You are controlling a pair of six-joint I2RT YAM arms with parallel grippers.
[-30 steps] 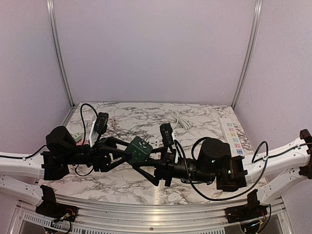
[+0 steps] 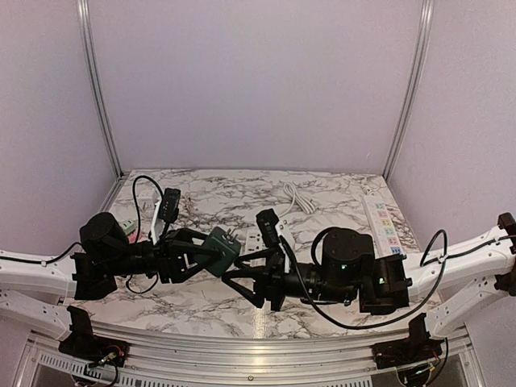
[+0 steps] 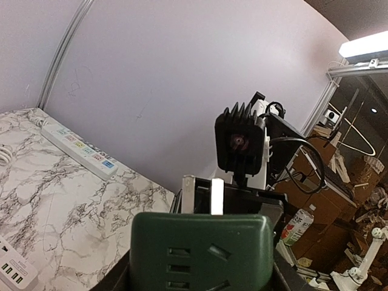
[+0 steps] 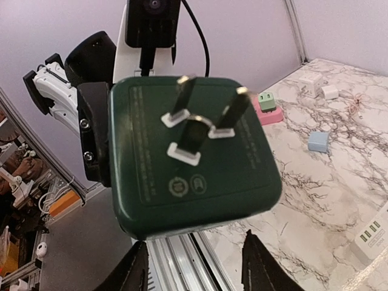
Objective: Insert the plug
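Note:
A dark green plug point(image 2: 222, 251) with metal prongs is held up in the air by my left gripper point(image 2: 208, 256), shut on it; it fills the bottom of the left wrist view point(image 3: 201, 248). In the right wrist view the plug point(image 4: 188, 176) shows its three prongs facing the camera, just beyond my right gripper, whose fingers stand apart with nothing between them. In the top view, my right gripper point(image 2: 238, 278) is beside the plug, at its lower right.
A white power strip point(image 3: 79, 150) lies along the table edge, another point(image 4: 373, 233) nearer the middle, partly hidden in the top view. A coiled white cable point(image 2: 298, 197), a pink piece point(image 4: 271, 114) and small blocks point(image 4: 318, 141) lie on the marble table point(image 2: 226, 193).

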